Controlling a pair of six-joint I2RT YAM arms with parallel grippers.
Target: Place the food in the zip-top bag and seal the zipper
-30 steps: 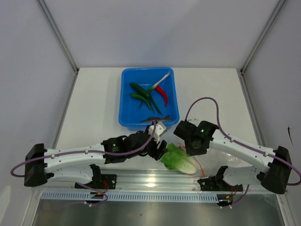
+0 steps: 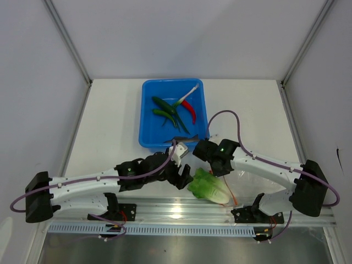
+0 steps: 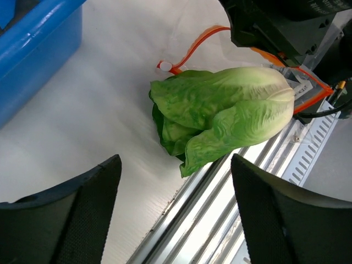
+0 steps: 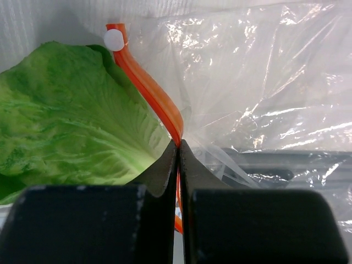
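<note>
A lettuce head (image 2: 206,188) lies at the table's front edge, left of the clear zip bag (image 4: 264,82) with its orange zipper strip (image 4: 146,82). My left gripper hangs beside the lettuce's leafy end, fingers apart with nothing between them. My right gripper is shut on the orange zipper strip, which runs between its fingertips; the lettuce lies against the strip's left side in the right wrist view.
A blue bin (image 2: 146,110) behind the grippers holds peppers, a cucumber and other items. Free table is at back left and back right. A metal rail runs along the front edge.
The right arm has moved leftward toward the lettuce. The left gripper has shifted slightly. The lettuce looks unmoved.
</note>
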